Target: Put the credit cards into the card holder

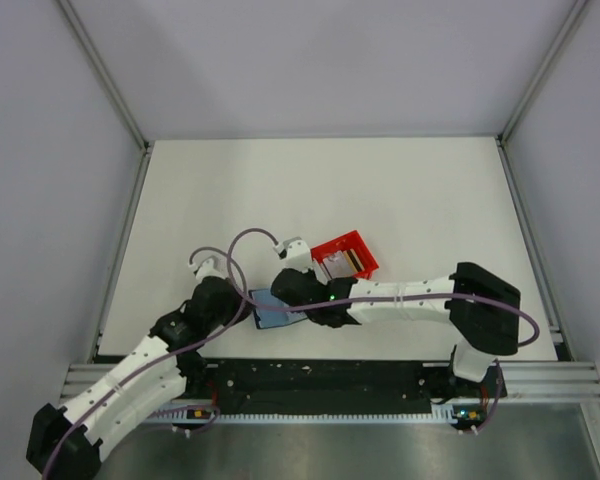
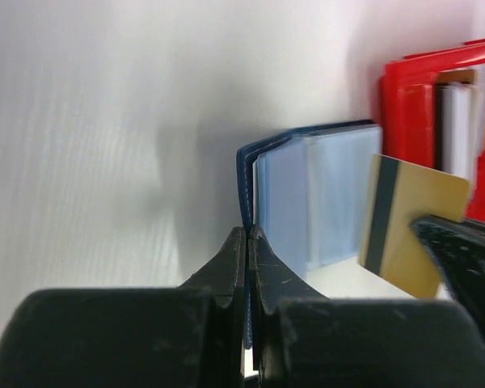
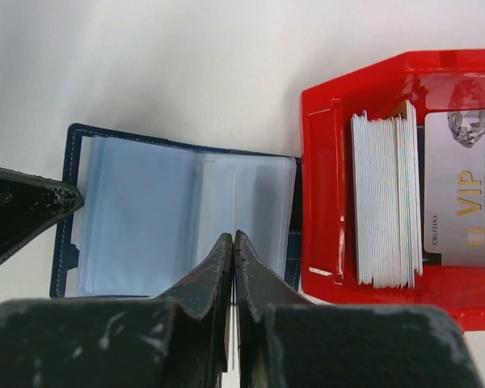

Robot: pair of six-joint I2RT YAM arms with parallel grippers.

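Observation:
A card holder with a navy border and pale blue clear sleeves [image 3: 145,218] lies opened out on the table. At its left edge, my left gripper is shut, the navy border [image 2: 244,182] pinched between its tips. Over the right-hand sleeve my right gripper is shut on a thin card, which appears edge-on in the right wrist view. In the left wrist view this card [image 2: 424,210] is gold with a black stripe. It stands apart from the sleeve openings as far as I can see. The top view shows the holder [image 1: 270,318] between both arms.
A red tray [image 3: 323,194] sits right against the holder's right side. Inside are a stack of white-edged cards [image 3: 384,202] and a silver VIP card [image 3: 465,186]. Free white table [image 1: 240,180] stretches behind.

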